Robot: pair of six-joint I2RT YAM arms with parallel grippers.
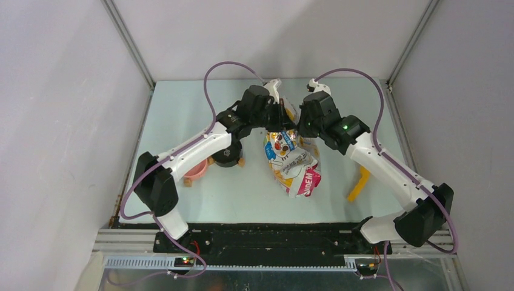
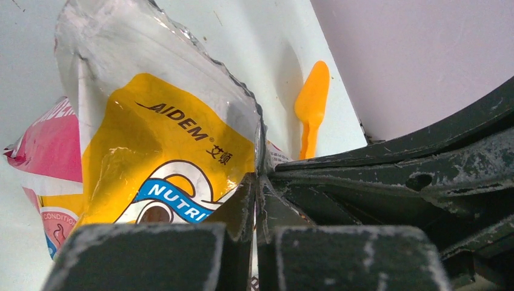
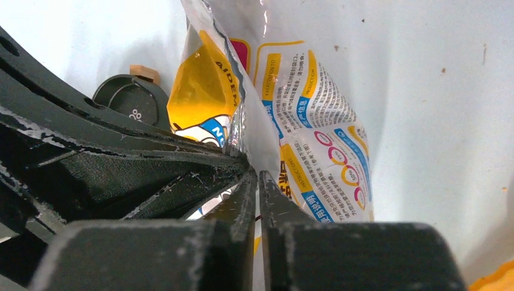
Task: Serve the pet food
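Observation:
A shiny pet food bag (image 1: 291, 159), white, yellow and blue, stands mid-table below both grippers. My left gripper is shut on the thin edge of its mouth, and the bag's printed front (image 2: 163, 130) slopes away beside the fingers. From the other side, my right gripper has its fingertips at the same edge, just beside the left fingertips. Only a narrow gap with bag film shows between its fingers; whether they grip it I cannot tell. The back panel (image 3: 321, 139) faces the right wrist view. The bag's inside is hidden.
An orange scoop (image 1: 359, 184) lies at the right of the table. Left of the bag are a black bowl (image 1: 227, 156) and a pink bowl (image 1: 195, 171), partly under the left arm. The table's front middle is clear.

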